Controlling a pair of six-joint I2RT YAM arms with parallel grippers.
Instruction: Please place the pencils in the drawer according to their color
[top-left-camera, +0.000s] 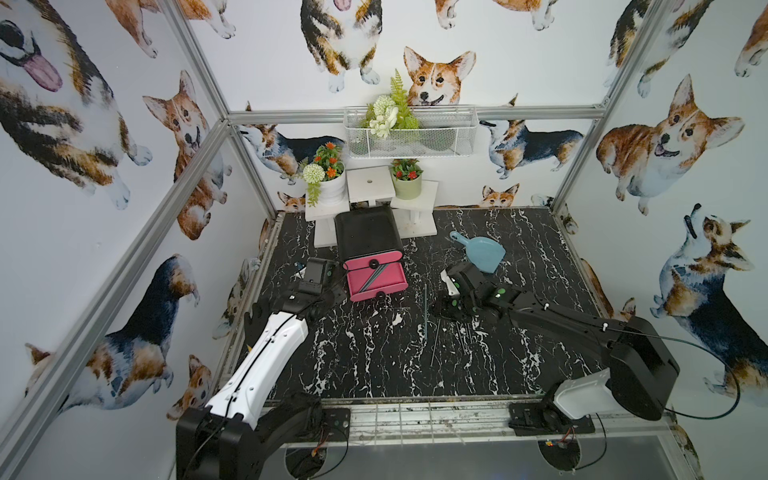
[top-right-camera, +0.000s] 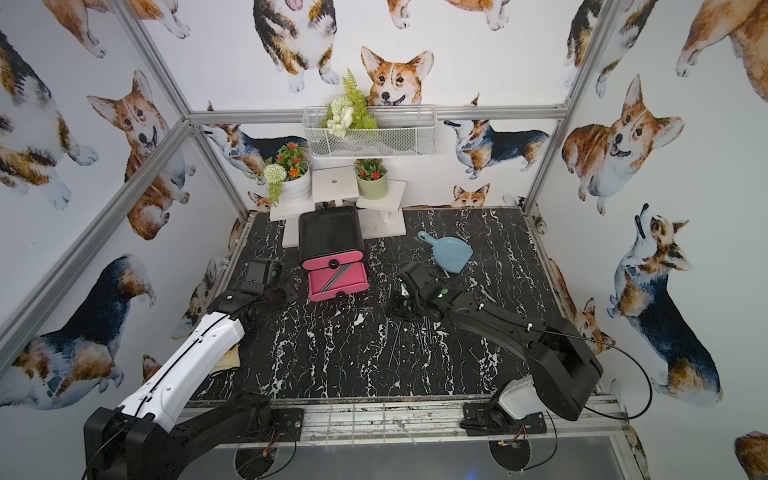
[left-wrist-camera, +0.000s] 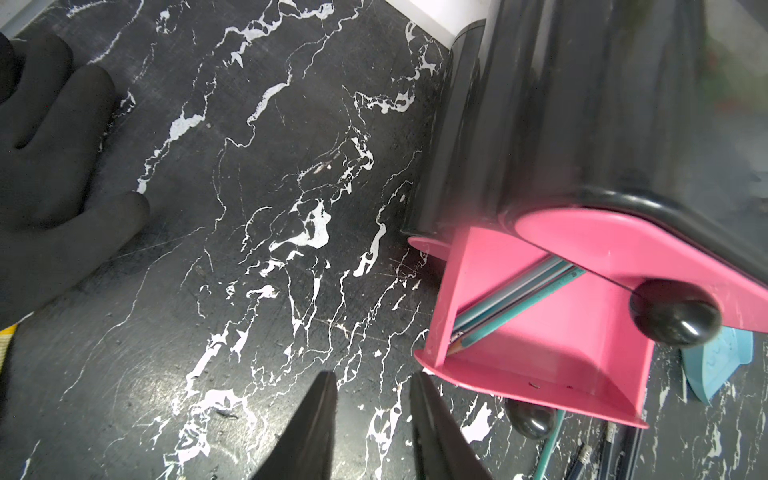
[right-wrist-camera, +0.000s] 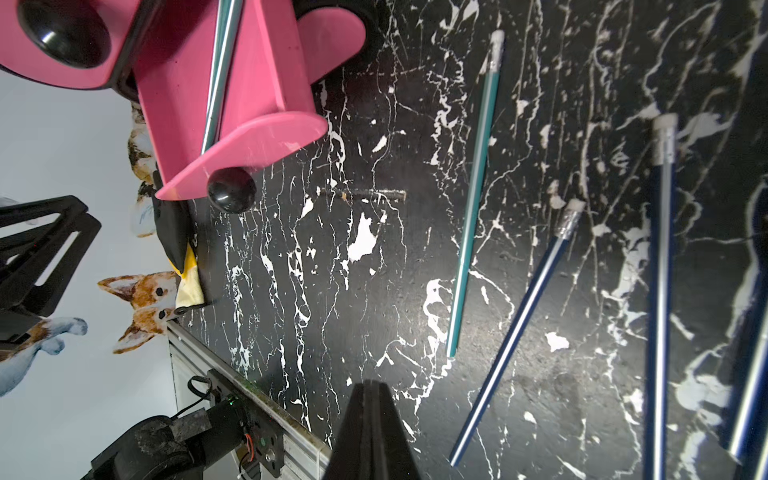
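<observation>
A teal pencil (right-wrist-camera: 475, 200) lies on the dark marbled table, outside the fingers of my right gripper, which is shut with nothing between them. To its right rest several dark blue pencils (right-wrist-camera: 516, 332). The pink drawer (left-wrist-camera: 584, 320) stands pulled out of its black-topped box (top-left-camera: 368, 233), holding a teal pencil (left-wrist-camera: 520, 308) and silvery-looking pencil (left-wrist-camera: 505, 294) side by side slantwise across it. Left of that drawer hovers my left gripper, its fingers apart and nothing between them.
Behind the right arm sits a blue dustpan (top-left-camera: 485, 253). A black glove (left-wrist-camera: 56, 168) lies at the table's left side. White stands with potted flowers (top-left-camera: 406, 180) line the back. Table between the drawer and the teal pencil is bare.
</observation>
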